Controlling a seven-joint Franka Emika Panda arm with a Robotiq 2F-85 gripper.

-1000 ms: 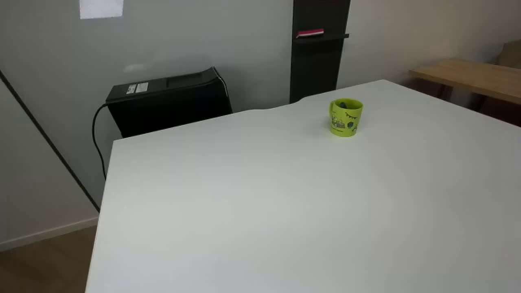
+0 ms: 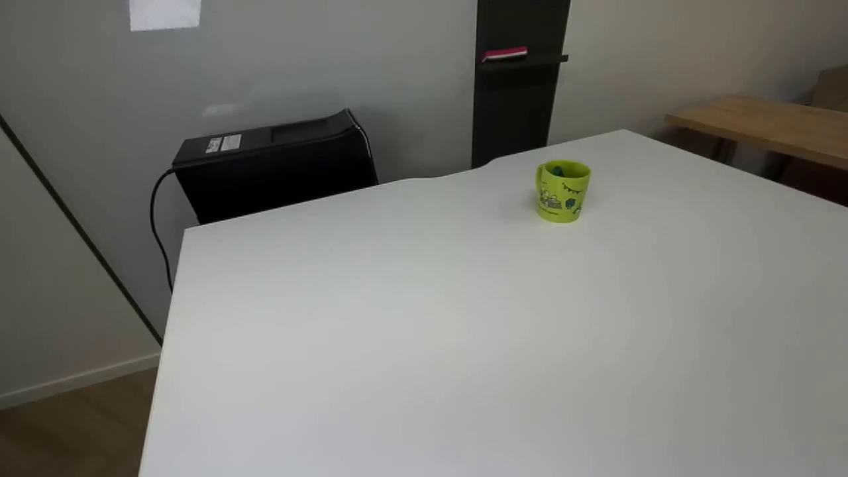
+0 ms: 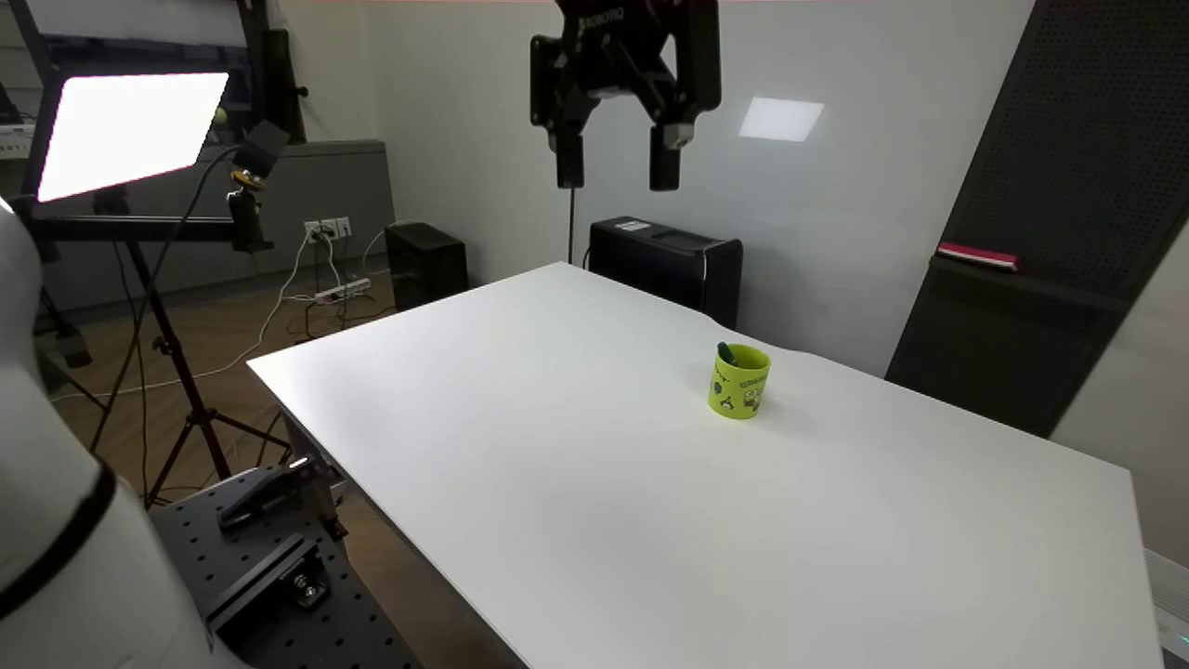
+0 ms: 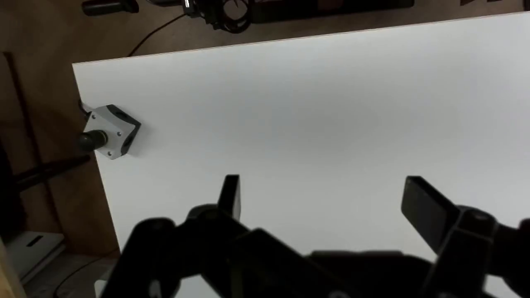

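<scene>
A lime-green cup [image 2: 561, 193] with dark printed figures stands upright on the white table [image 2: 381, 342], toward the back edge. In exterior view 2 the same cup [image 3: 737, 390] has a small dark item [image 3: 726, 353] poking up at its rim; what it is cannot be made out. High above the table, up and to the left of the cup in that view, hangs my gripper [image 3: 618, 167]. Its fingers are wide apart with only air between them. In the wrist view the gripper is open over bare table, and the cup is out of sight.
A grey box with a dark round button [image 4: 113, 131] sits at a table edge in the wrist view. Behind the table is a black bin-like box [image 3: 669, 266]. A tripod [image 3: 184, 413] with a lit panel stands at the left. Most of the tabletop is clear.
</scene>
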